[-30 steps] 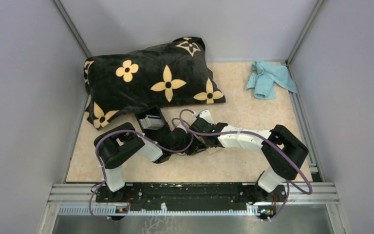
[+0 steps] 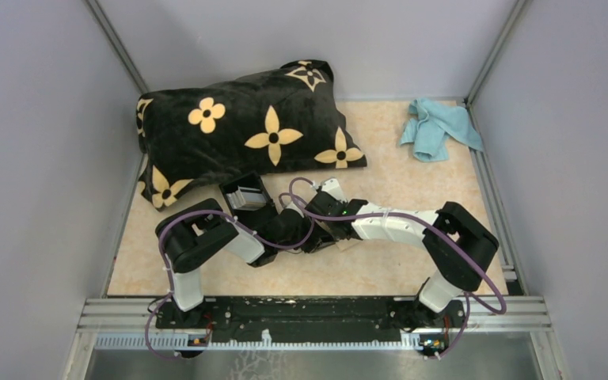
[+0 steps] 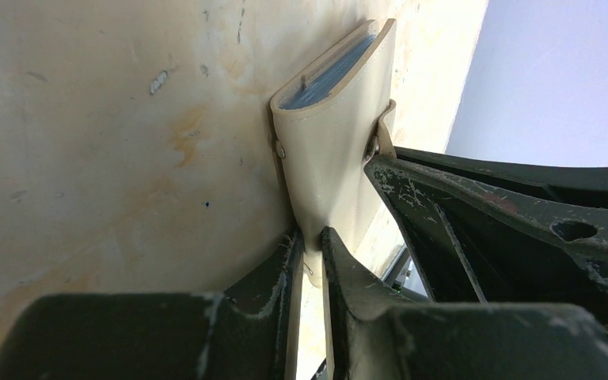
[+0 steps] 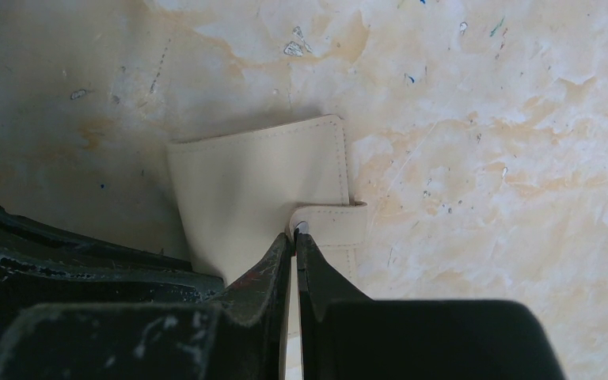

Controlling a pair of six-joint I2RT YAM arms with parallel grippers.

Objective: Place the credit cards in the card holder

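A beige card holder (image 4: 245,182) lies closed on the table, its strap (image 4: 329,225) fastened over the side edge. Bluish plastic sleeves (image 3: 328,83) show in its open end in the left wrist view. The fingertips of my left gripper are a little apart on either side of the folded spine; whether they press on it is unclear. My right gripper is shut, its tips at the strap's snap, with nothing clear between them. From the top, both arms cover most of the holder. Cards (image 2: 247,198) lie in a black box (image 2: 255,180).
Behind the box a large black pillow (image 2: 237,131) fills the back left. A light blue cloth (image 2: 437,131) lies at the back right. Both grippers are close together over the holder. Bare table (image 2: 396,178) shows at the right.
The left arm has shifted very slightly to the right over the last second. The right arm has barely moved, and the box, pillow and cloth are unchanged.
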